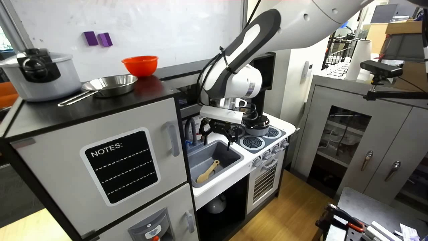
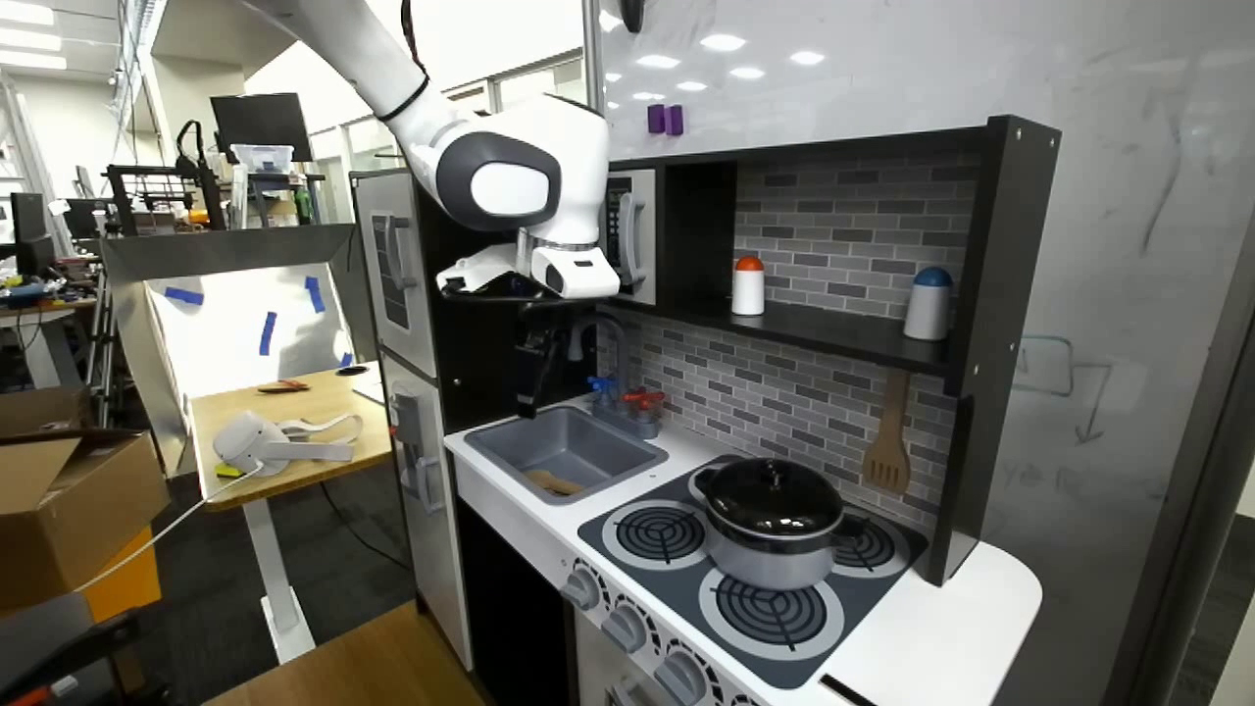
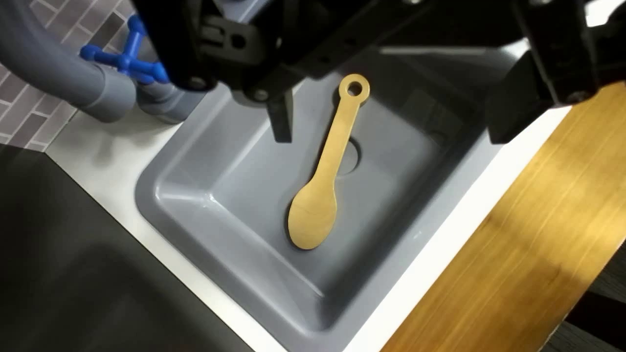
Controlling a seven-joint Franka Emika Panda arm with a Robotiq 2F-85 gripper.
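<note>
A wooden spoon (image 3: 331, 146) lies flat on the floor of the grey sink (image 3: 258, 252), its ringed handle end pointing toward the top of the wrist view. Above the sink hangs my gripper, fingers spread wide with nothing between them. The handle lies below the gap, nearer the left finger (image 3: 281, 117) in the wrist view. From the first exterior view, the gripper (image 1: 216, 144) is over the sink's back edge, well above the spoon (image 1: 207, 172). The second exterior view shows only part of the spoon (image 2: 550, 481) over the sink rim.
The grey faucet (image 3: 64, 64) and blue tap (image 3: 126, 58) stand close beside the gripper. A lidded pot (image 2: 771, 518) sits on the stove. The tall fridge (image 1: 100, 160) bounds the sink's other side, carrying a pan (image 1: 114, 85) and red bowl (image 1: 140, 65).
</note>
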